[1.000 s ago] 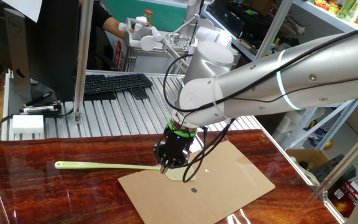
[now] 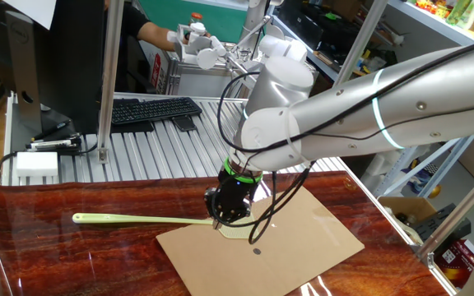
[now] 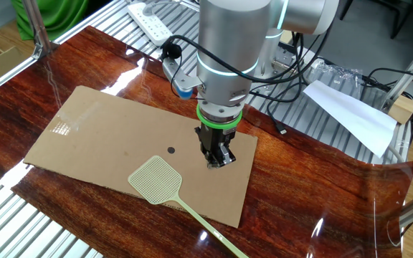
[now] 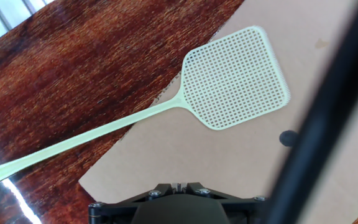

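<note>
A pale green fly swatter (image 4: 236, 78) lies with its mesh head on a brown cardboard sheet (image 4: 143, 163). Its handle (image 2: 130, 219) runs off the sheet onto the glossy red-brown table. A small round black spot or disc (image 3: 171, 150) shows on the cardboard beside the swatter head; whether it is flat cannot be told. My black gripper points down over the cardboard, apart from the swatter. Its fingertips look shut together, with nothing visible between them. In exterior view 1 the gripper and cables partly cover the mesh head.
A dangling black cable (image 4: 328, 106) crosses the right of the wrist view. Behind the table lie a keyboard (image 2: 155, 111) and a white box (image 2: 37, 164); a white sheet (image 3: 351, 118) and a power strip (image 3: 149, 25) also rest there. The table beside the cardboard is clear except for the swatter's handle.
My arm has shifted slightly and its hanging cable has swung. The swatter and cardboard have stayed put. In the background, a person's hand and a white device have moved.
</note>
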